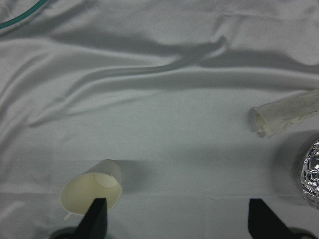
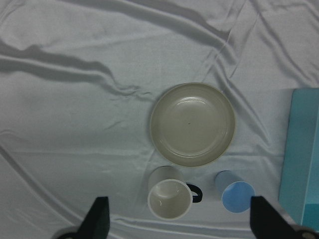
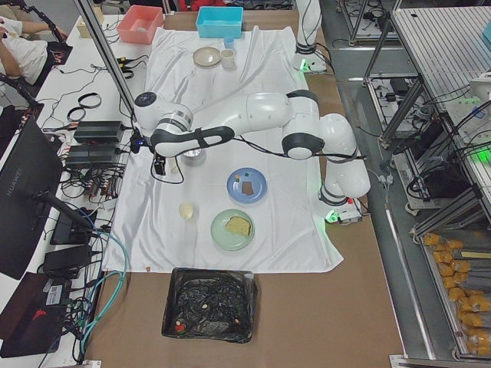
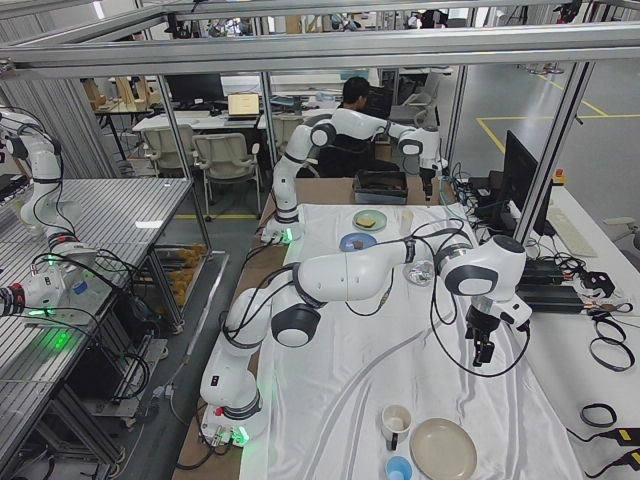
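Observation:
My left gripper hangs open over the cloth, with a pale cup (image 1: 91,191) standing upright, a pale paper roll (image 1: 284,112) and a foil dish (image 1: 310,174) below it. My right gripper is open above a beige plate (image 2: 193,124), a white mug (image 2: 169,196) with a black handle and a blue cup (image 2: 234,194). In the camera left view a blue plate (image 3: 258,186) and a green plate (image 3: 223,239) hold pieces of food.
A teal bin (image 2: 299,149) borders the right wrist view. A black lined bin (image 3: 207,307) stands at the opposite end, far from a pink bin (image 3: 140,23) beside the teal bin in the camera left view. Much of the cloth is clear.

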